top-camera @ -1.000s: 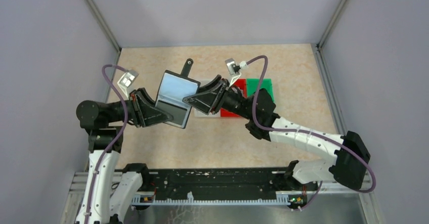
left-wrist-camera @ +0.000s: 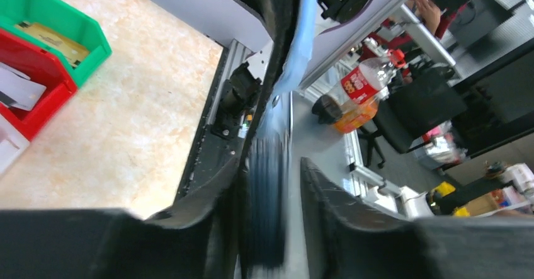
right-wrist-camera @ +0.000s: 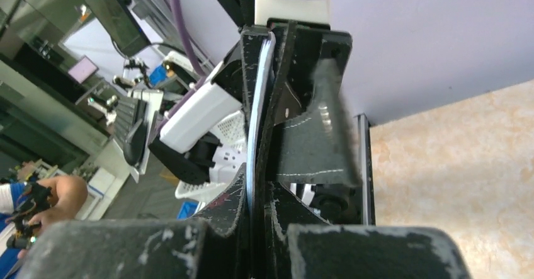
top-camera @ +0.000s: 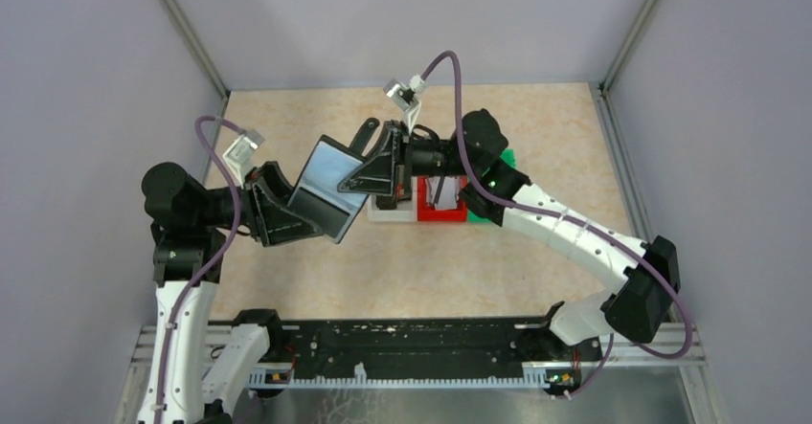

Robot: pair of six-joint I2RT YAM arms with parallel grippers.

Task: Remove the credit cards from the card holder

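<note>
An open black card holder [top-camera: 324, 194] with a pale blue inner side and a strap hangs in the air between my grippers. In the right wrist view it stands edge-on, and my right gripper [top-camera: 347, 185] is shut on it. My left gripper [top-camera: 308, 221] is at its lower left end; in the left wrist view its blurred fingers stand part open either side of the holder. No separate card can be told apart in it.
Below the arms on the table [top-camera: 287, 280] stand a white, a red [top-camera: 440, 213] and a green container [left-wrist-camera: 88, 52], with flat items inside. The near part of the table is clear.
The right wrist has swung toward the back of the table, and the holder has tilted and moved slightly left. The left gripper has shifted slightly.
</note>
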